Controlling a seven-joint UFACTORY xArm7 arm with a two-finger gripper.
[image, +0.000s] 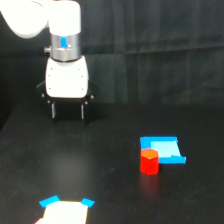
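Observation:
My gripper (68, 111) hangs at the upper left, high in the picture, with its two fingers pointing down and apart. Nothing shows between them. A red block (149, 162), seemingly six-sided, stands upright at the right of the dark table. It is well away from the gripper, and overlaps the front left part of a pale square (166, 149) edged with blue tape. Whether the block rests on the square or just in front of it, I cannot tell.
At the bottom left edge lies a white patch (65, 213) with blue tape at its corners, cut off by the frame. A speck of red shows at its left. Dark curtain hangs behind. The middle of the black table (95, 160) is bare.

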